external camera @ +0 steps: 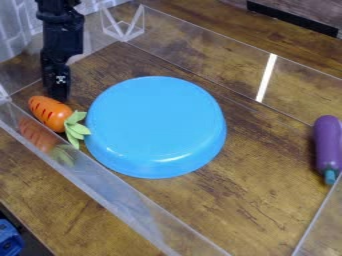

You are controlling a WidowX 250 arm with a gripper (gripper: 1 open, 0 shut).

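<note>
My black gripper point(56, 78) hangs at the upper left, inside the clear-walled enclosure, a little above an orange toy carrot point(51, 112) with green leaves. Its fingers are dark and small, so I cannot tell whether they are open or shut. Right of the carrot lies an upturned blue bowl or dish point(154, 125). A purple toy eggplant point(329, 148) with a green tip rests at the far right.
Clear plastic walls point(147, 220) edge the wooden surface point(247, 200). The middle right and the back of the surface are clear. A blue object point(7, 240) shows at the lower left, outside the wall.
</note>
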